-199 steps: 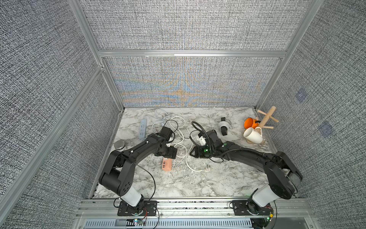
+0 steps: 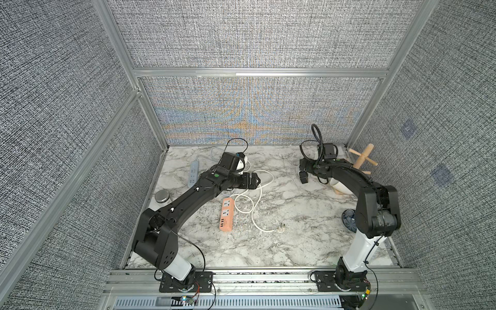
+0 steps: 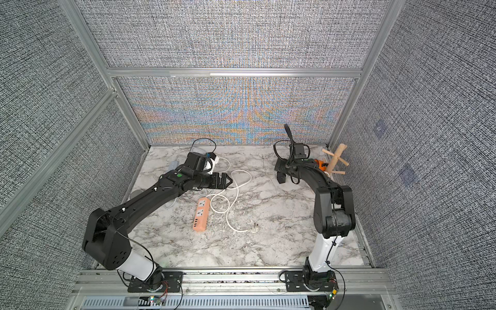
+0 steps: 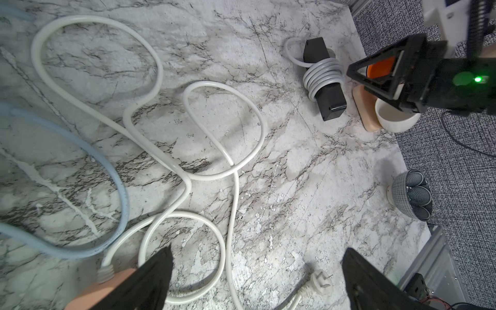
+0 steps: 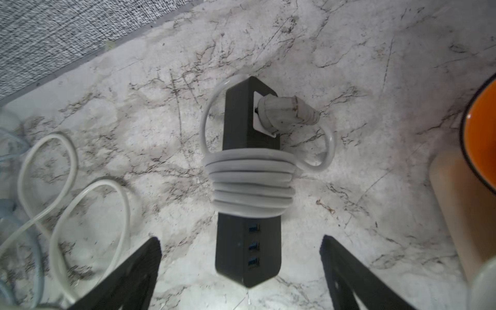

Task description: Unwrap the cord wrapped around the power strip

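A black power strip (image 5: 248, 242) lies at the back right, white cord (image 5: 250, 180) coiled round its middle, a plug (image 5: 284, 111) in its upper socket. Above it my open right gripper points down, one finger on each side in the right wrist view. My left gripper is open with nothing held, hovering over loose white cords (image 4: 232, 170) near the middle. An orange power strip (image 2: 226, 217) lies at the middle left with cord beside it.
A blue strip (image 2: 193, 170) and a round tin (image 2: 161, 195) are at the left. A wooden mug tree (image 3: 336, 155) with mugs stands at the right, close beside the black strip; a patterned cup (image 4: 408, 193) sits nearer the front. The front middle is fairly clear.
My right gripper has moved from the middle to the back right, over the black strip. My left arm has shifted up and to the right.
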